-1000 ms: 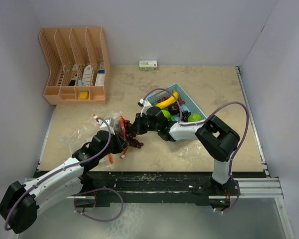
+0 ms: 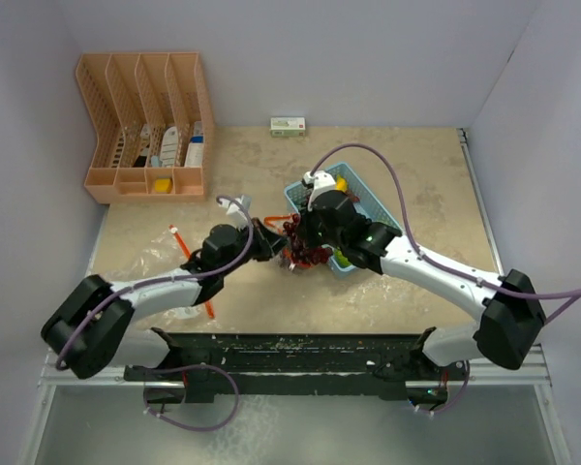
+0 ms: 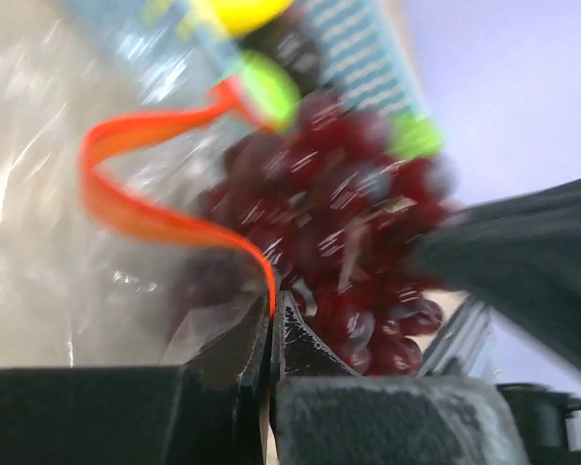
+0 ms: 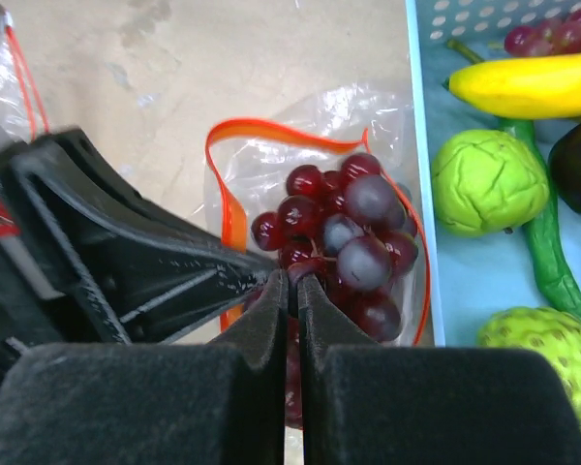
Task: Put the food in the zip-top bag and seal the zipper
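Note:
A clear bag with an orange zipper rim (image 3: 165, 225) has its mouth spread around a bunch of dark red grapes (image 4: 315, 208). My left gripper is shut on one edge of that rim. In the right wrist view, my right gripper is shut with the grapes' thin brown stem at its fingertips. The grapes hang at the bag's opening, some inside the rim and others below it. From above, both grippers meet just left of the blue basket (image 2: 382, 205), and the arms hide much of the bag.
The basket's wall is close beside the bag; a yellow banana (image 4: 523, 87) and green vegetables lie inside. Another orange-zippered bag (image 2: 179, 242) lies flat at left. A peach rack (image 2: 102, 184) stands behind it, and a small box (image 2: 288, 126) at the back.
Both grippers have moved right, toward the basket, carrying the bag rim and the grapes along. The right arm now covers part of the basket.

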